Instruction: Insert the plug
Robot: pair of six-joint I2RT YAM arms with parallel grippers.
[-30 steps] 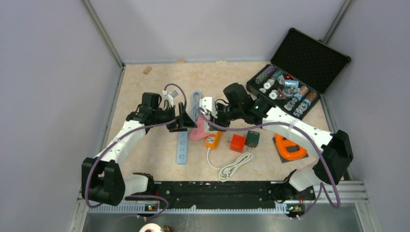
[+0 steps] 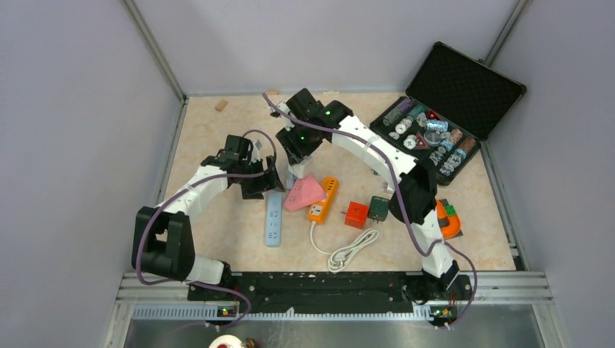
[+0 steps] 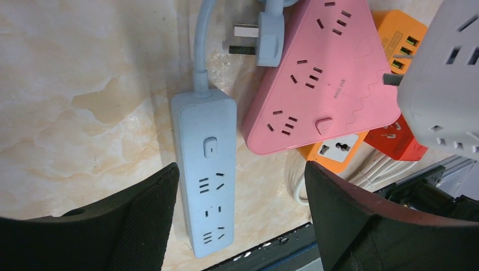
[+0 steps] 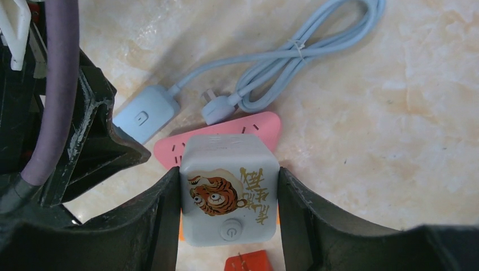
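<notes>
My right gripper holds a white cube socket with a tiger print above the pink triangular strip [image 3: 350, 84]; two prongs show on the cube's side in the left wrist view. My left gripper is open over the light blue strip [image 3: 203, 147], nothing between its fingers. A light blue plug [image 3: 270, 39] with two prongs lies beside the pink strip, its coiled cable [image 4: 305, 45] behind. An orange strip [image 2: 323, 199] lies right of the pink one.
A red cube [image 2: 356, 214], a dark green adapter [image 2: 378, 209] and a white coiled cable [image 2: 348, 250] lie at front right. An open chip case [image 2: 424, 138] fills the back right, an orange object [image 2: 448, 221] below it.
My right arm has swung toward the back, carrying the white cube up over the strips. The left arm has moved slightly toward the back and left.
</notes>
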